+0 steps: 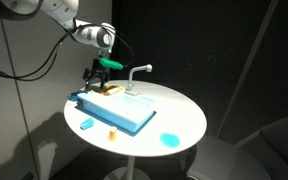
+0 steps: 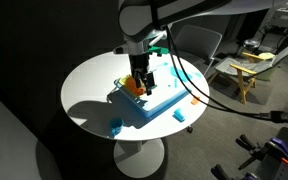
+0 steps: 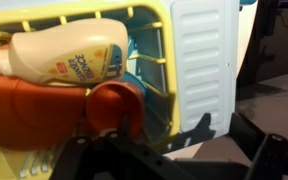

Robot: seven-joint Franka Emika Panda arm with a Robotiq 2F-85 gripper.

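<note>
In the wrist view, a yellow basket (image 3: pixel 162 60) holds a cream-coloured bottle (image 3: pixel 64 52) lying on its side, an orange dish (image 3: pixel 24 108) and an orange cup (image 3: pixel 116 105). My gripper is open, its dark fingers spread wide along the lower edge with nothing seen between them. The left finger overlaps the basket's lower part, just below the cup. From outside, the gripper (image 1: pixel 96 76) hangs low over the back left of a blue-and-white toy sink (image 1: pixel 134 120). Exactly how high the fingertips are is hard to tell.
A faucet (image 1: pixel 138 70) rises behind the sink. On the round white table (image 1: pixel 174 100) lie a blue piece (image 1: pixel 87 124), a small orange item (image 1: pixel 112 134) and a turquoise item (image 1: pixel 170 139). The table's right side is mostly bare.
</note>
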